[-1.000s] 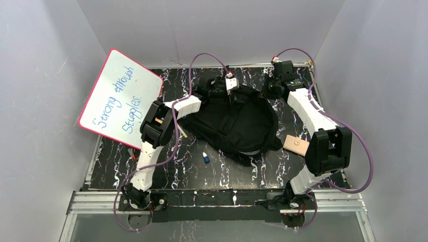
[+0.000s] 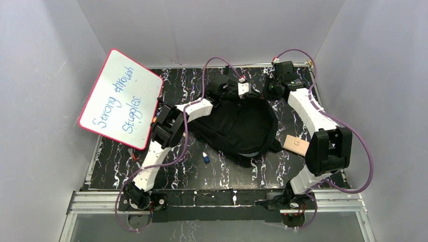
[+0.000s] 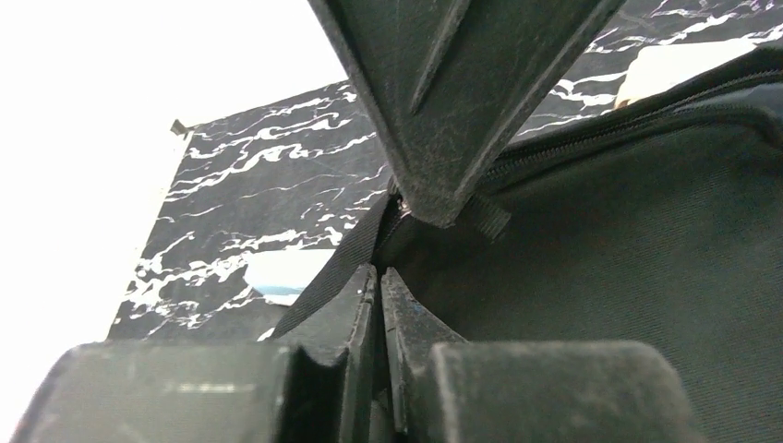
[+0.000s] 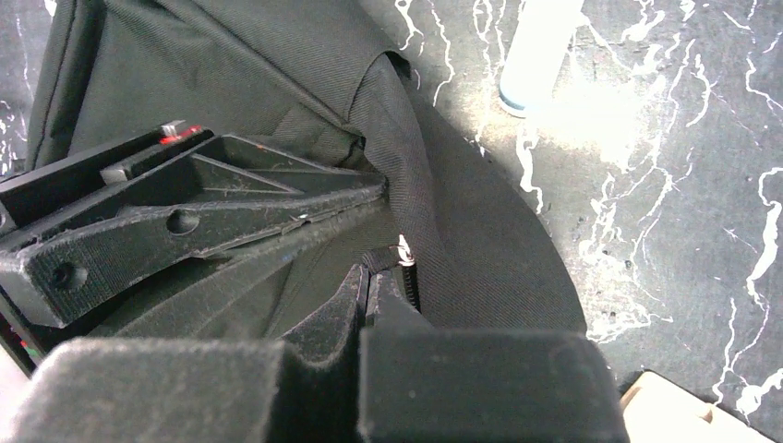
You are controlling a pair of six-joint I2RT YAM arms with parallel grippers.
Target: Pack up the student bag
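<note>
The black bag (image 2: 229, 126) lies mid-table with its mouth open and its inside showing; it looks empty. At its far right corner my right gripper is shut on a small black zipper tab, whose other end sticks out beside the fingers in the left wrist view. Close beside it, my left gripper is shut against the bag's edge. Whether cloth is caught between the left fingers I cannot make out. The zipper teeth (image 3: 600, 134) run along the rim away from this corner.
Right of the bag lies a flat beige case (image 2: 296, 145). A small blue-and-white bottle (image 2: 206, 158) stands in front. A large whiteboard (image 2: 121, 98) with writing covers the left side. A red pen-like item (image 2: 133, 156) lies below it. Another white object (image 4: 540, 55) lies beyond the bag.
The left arm has moved right along the bag's far edge, up close to the right gripper. The right arm and the bag have hardly moved.
</note>
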